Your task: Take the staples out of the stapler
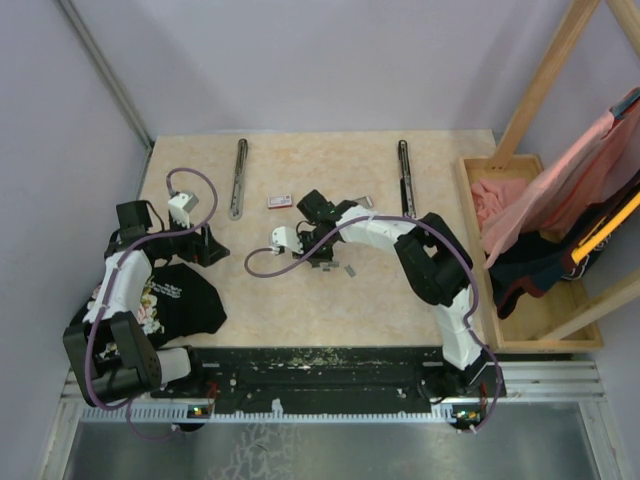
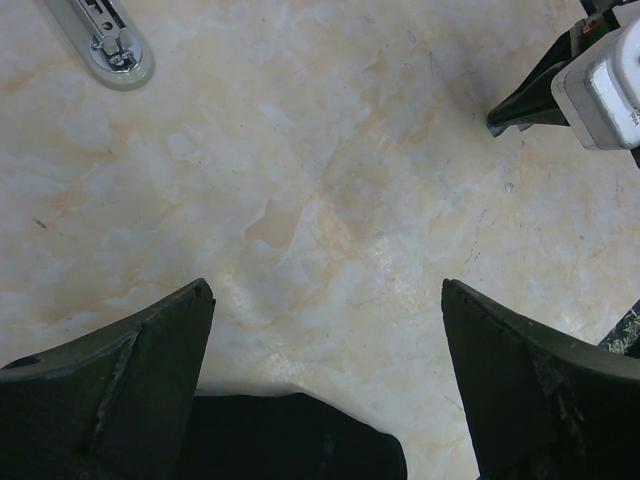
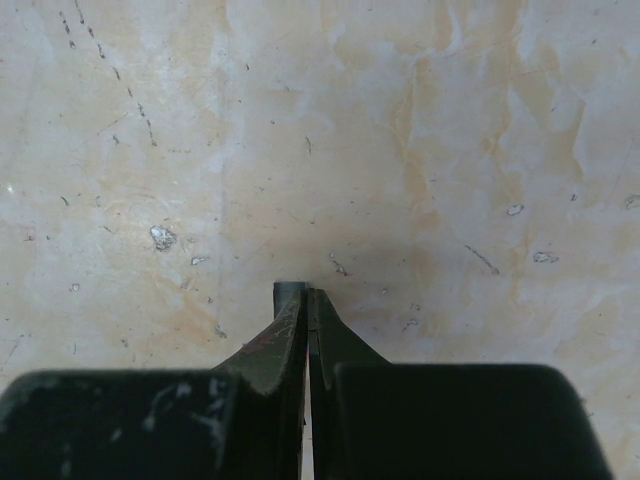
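Note:
In the right wrist view my right gripper is shut, its fingertips meeting over the table. A small grey staple strip piece is held at the fingertips, against the left finger and partly covered by it. Other short staple pieces lie by that arm in the top view. Toward the table's far left stands a long grey stapler; its rounded end shows in the left wrist view. My left gripper is open and empty, well away from the staples.
A second long stapler-like tool lies at the back right. Between them sits a small red and white box. Black cloth covers the left front. A wooden box borders the right; the front middle is clear.

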